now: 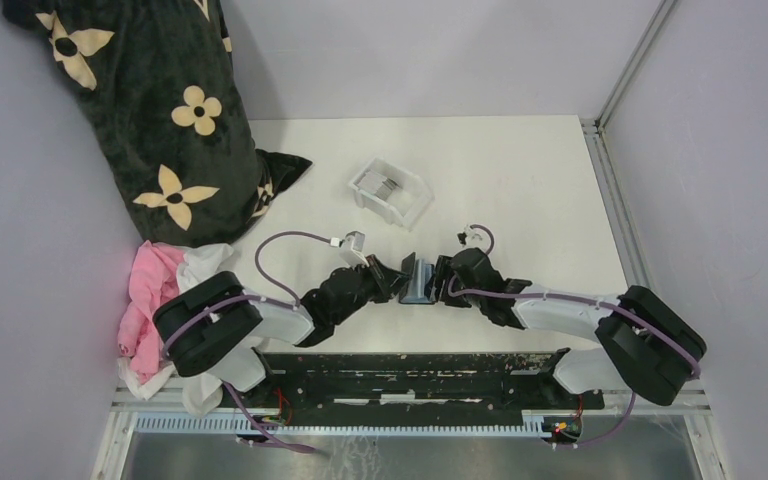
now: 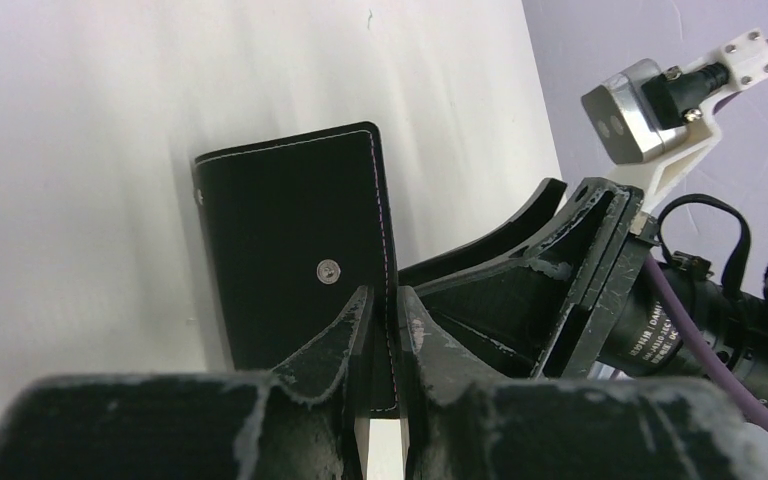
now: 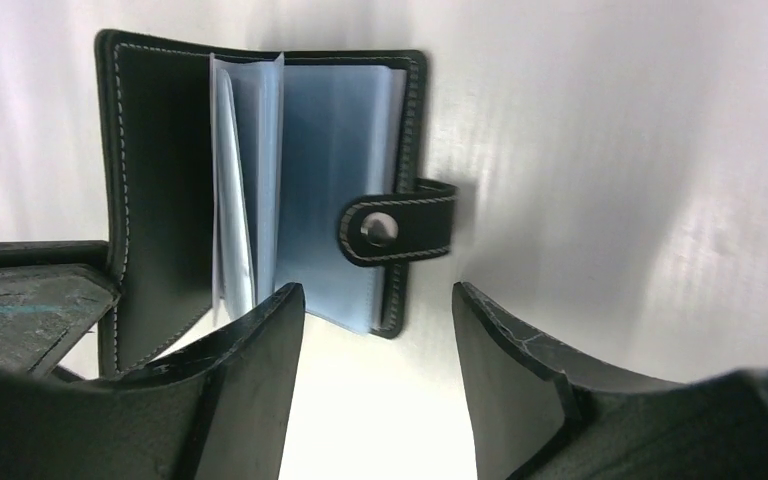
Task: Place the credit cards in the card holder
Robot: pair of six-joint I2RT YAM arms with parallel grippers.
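Note:
The black card holder (image 3: 165, 180) stands partly open on the table, its left cover raised and its clear sleeves (image 3: 330, 150) showing inside. My left gripper is shut on the edge of that cover; the cover's outer face with a metal snap (image 2: 328, 271) fills the middle of the left wrist view. To the right, my right gripper is open, its fingers (image 3: 260, 370) apart near the holder's strap (image 3: 400, 225), with nothing between them. From above, both grippers flank the holder (image 1: 417, 283). Whether cards sit in the sleeves, I cannot tell.
A white basket (image 1: 420, 205) with grey cards (image 1: 378, 186) in it stands behind the holder. At the left lie a dark flowered cloth (image 1: 160, 130) and a pink cloth (image 1: 150, 305). The table's right side (image 1: 540, 200) is clear.

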